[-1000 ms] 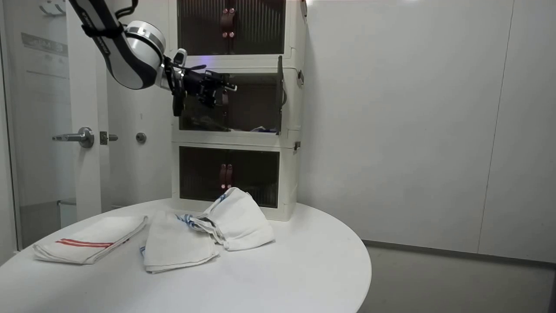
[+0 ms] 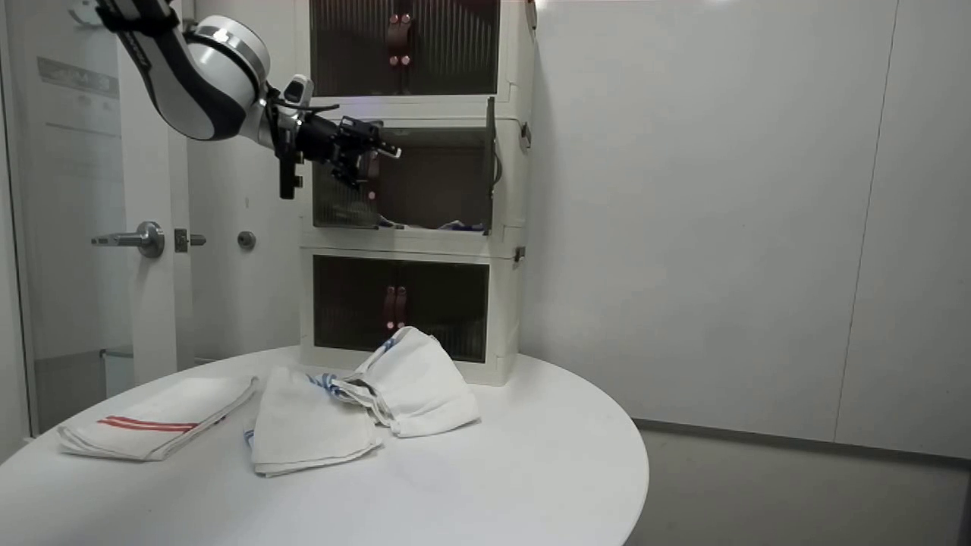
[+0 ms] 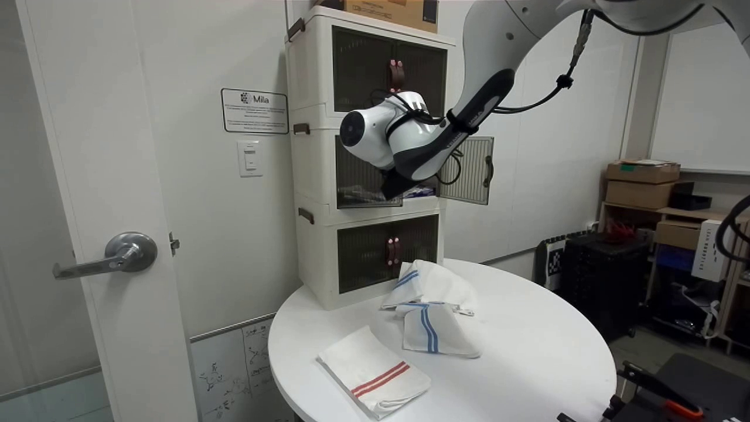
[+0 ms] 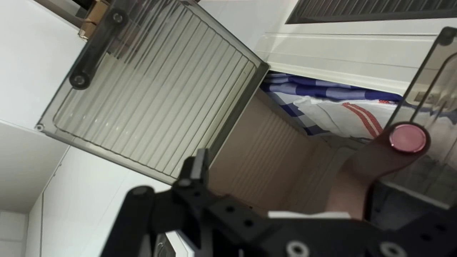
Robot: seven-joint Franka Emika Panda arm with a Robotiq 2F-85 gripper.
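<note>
My gripper (image 2: pixel 375 156) is in front of the middle compartment of the white cabinet (image 2: pixel 505 182), close to its left door. That door's brown handle (image 4: pixel 368 171) runs down behind the black gripper parts in the wrist view; whether it is gripped is hidden. One of the fingers (image 4: pixel 198 167) shows at lower centre, the other cannot be made out. The right door (image 4: pixel 158 94), ribbed and clear, stands wide open. Left door (image 4: pixel 432 98) is ajar. Inside lie a blue checked cloth (image 4: pixel 295 90) and a white cloth (image 4: pixel 338 115) with red stripes.
On the round table (image 2: pixel 546 455) lie a folded red-striped towel (image 2: pixel 155 418) and two blue-striped towels (image 3: pixel 439 330), the rear one (image 2: pixel 423 387) rumpled against the cabinet. The table's right side is clear. The upper (image 2: pixel 355 45) and lower (image 2: pixel 355 300) compartments are closed.
The arm has moved left, slightly up, away from the cabinet's middle. The left door's handle and free edge have shifted left as well, so the door's opening is wider.
</note>
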